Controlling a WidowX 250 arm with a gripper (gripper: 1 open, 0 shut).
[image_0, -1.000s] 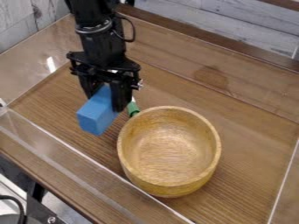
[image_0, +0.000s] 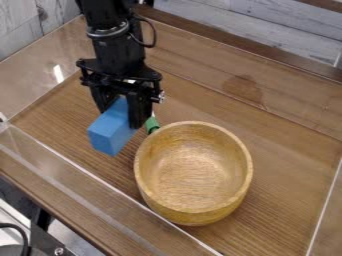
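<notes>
The black arm reaches down from the top, and its gripper (image_0: 126, 101) is shut on a blue block (image_0: 110, 134), which it holds at the left of the tan oval bowl (image_0: 193, 202). A small green object (image_0: 151, 125) shows just right of the gripper, near the bowl's upper left edge, partly hidden. The bowl stands empty at the lower right.
The wooden table (image_0: 267, 100) is otherwise clear at the right and back. A pale rail or edge runs along the left and lower left, with a black cable (image_0: 14, 228) beyond it.
The gripper and blue block have shifted very slightly; otherwise the scene looks the same.
</notes>
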